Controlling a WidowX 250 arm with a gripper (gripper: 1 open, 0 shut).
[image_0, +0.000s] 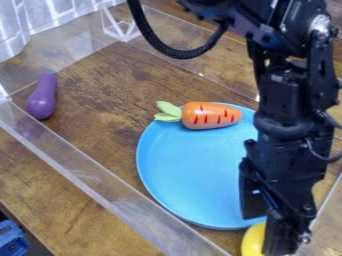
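Observation:
The black gripper (274, 232) hangs at the right, low over a yellow toy (254, 243) at the bottom edge, just off the blue plate's front. Its fingertips hide part of the yellow toy; I cannot tell whether they hold it. The blue plate (174, 175) carries an orange toy carrot (211, 116) at its back rim. A purple toy eggplant (42, 100) lies at the left.
Clear plastic walls run along the left, front and back of the wooden surface (100, 100). A blue and yellow object (11, 238) sits at the bottom left corner. The middle left of the surface is clear.

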